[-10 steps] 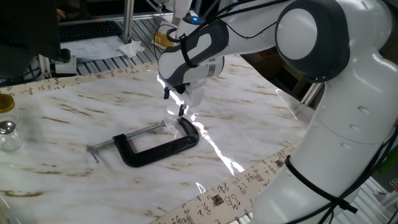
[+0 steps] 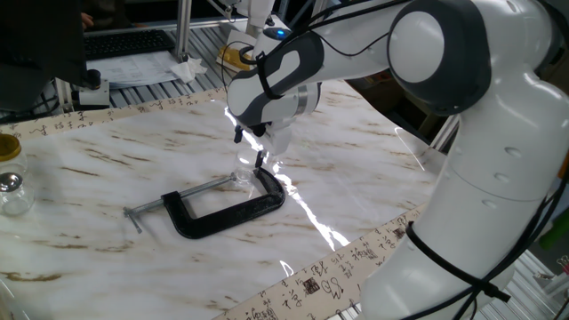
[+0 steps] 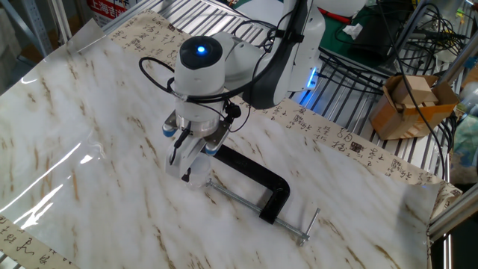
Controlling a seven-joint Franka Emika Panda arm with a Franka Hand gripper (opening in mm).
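A black C-clamp (image 2: pixel 227 219) with a silver screw rod lies flat on the marbled sheet; in exterior view 2 its black frame (image 3: pixel 258 174) extends to the right of my gripper. A clear, rounded object (image 3: pixel 199 171) sits at the clamp's opening, beside the end of the screw; its exact shape is hard to make out. My gripper (image 3: pixel 187 176) points down at this clear object, close above it or around it. In exterior view 1 a dark fingertip (image 2: pixel 260 161) shows just over the clamp's end. Whether the fingers hold the clear object cannot be told.
A clear jar with a yellow lid (image 2: pixel 10 148) stands at the left edge of exterior view 1. A cardboard box (image 3: pixel 413 104) sits beyond the table's patterned border. Much of the marbled table (image 3: pixel 97 194) is bare.
My arm has shifted very slightly, and the gripper seems a touch lower. The clamp has stayed in place, and no grasp or release shows.
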